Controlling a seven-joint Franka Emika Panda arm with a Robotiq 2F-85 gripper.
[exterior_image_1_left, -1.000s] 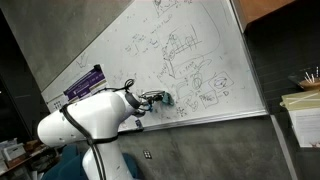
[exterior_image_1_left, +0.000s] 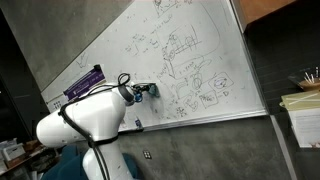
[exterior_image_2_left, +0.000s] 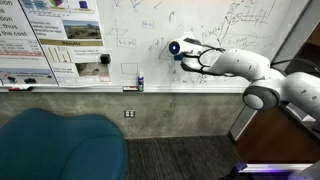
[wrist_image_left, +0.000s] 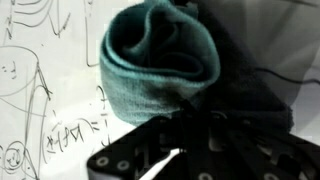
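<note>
A teal cloth (wrist_image_left: 160, 60), rolled and folded, fills the middle of the wrist view, with a darker grey part on its right. My gripper is shut on it at the lower right. Behind the cloth is the whiteboard (exterior_image_1_left: 200, 50), covered in black drawings and writing. In exterior view 1 the cloth (exterior_image_1_left: 153, 90) shows small at the end of the arm, by the board's lower middle part. Exterior view 2 has the gripper (exterior_image_2_left: 182, 58) in front of the board; whether the cloth touches the board cannot be told.
Posters (exterior_image_2_left: 75, 45) hang left of the drawings. A small bottle (exterior_image_2_left: 140, 81) stands on the board's ledge (exterior_image_2_left: 100, 88). A teal chair or sofa (exterior_image_2_left: 65, 145) is at the lower left, and open floor lies to its right.
The gripper and cloth have moved a little to the left and up along the board in exterior view 1. The cloth stays in the gripper.
</note>
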